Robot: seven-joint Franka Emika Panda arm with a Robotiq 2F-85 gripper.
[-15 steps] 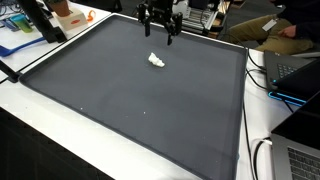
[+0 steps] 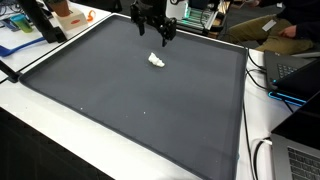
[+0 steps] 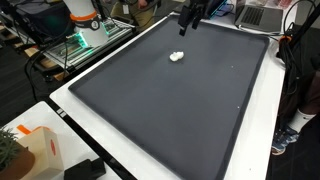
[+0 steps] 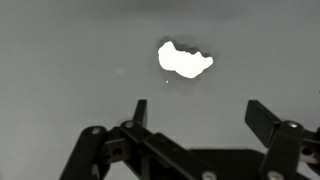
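A small white crumpled thing (image 4: 184,60) lies on the dark grey mat; what it is made of I cannot tell. In the first exterior view the white thing (image 2: 156,60) is near the mat's far edge, and in the second the white thing (image 3: 177,56) is in the upper middle. My gripper is open, its two black fingers wide apart with only bare mat between them. From outside, the gripper (image 2: 153,35) hangs above the mat, a little beyond the white thing and apart from it.
Most of the grey mat (image 2: 150,110) is bare. Laptops (image 2: 295,150) and cables line the right side in the first exterior view. A potted plant (image 3: 14,155) and a white box (image 3: 42,148) stand off the mat's corner in the second.
My gripper has shifted slightly left in the first exterior view over the last second. The white thing has stayed where it was.
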